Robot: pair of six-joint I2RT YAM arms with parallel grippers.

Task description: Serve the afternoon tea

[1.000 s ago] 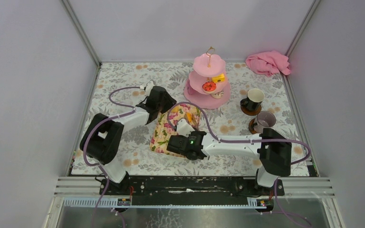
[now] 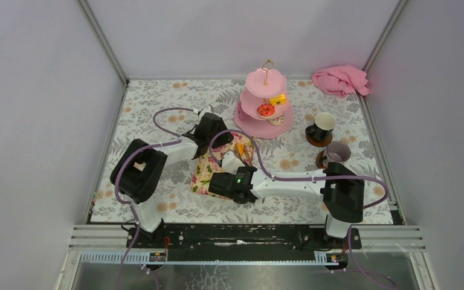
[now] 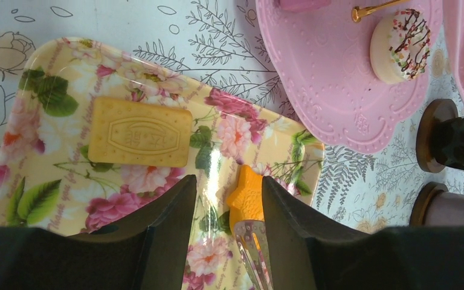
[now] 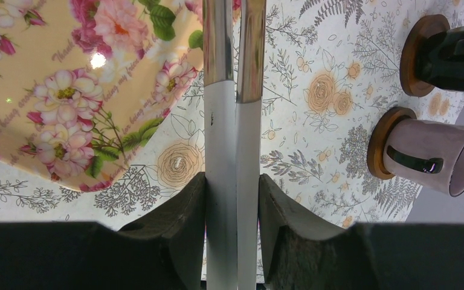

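Note:
The floral tray [image 2: 200,181] lies mid-table. On it are a rectangular biscuit [image 3: 139,132] and an orange biscuit [image 3: 245,193], whose lower part meets the metal tongs [image 3: 251,248]. My left gripper [image 2: 220,136] hangs open over the tray, nothing between its fingers. My right gripper is shut on the tongs [image 4: 220,139], whose two arms run close together. The pink tiered stand [image 2: 266,80] holds a red doughnut [image 2: 266,110], a yellow piece [image 2: 277,99] and a white cake [image 3: 397,45].
Two mugs, one black [image 2: 320,127], one grey-mauve [image 2: 336,152], stand on wooden coasters at the right. A pink cloth [image 2: 340,80] lies at the back right corner. The back left of the table is clear.
My left gripper has moved right and slightly toward the front over the tray. The right arm has shifted very slightly left.

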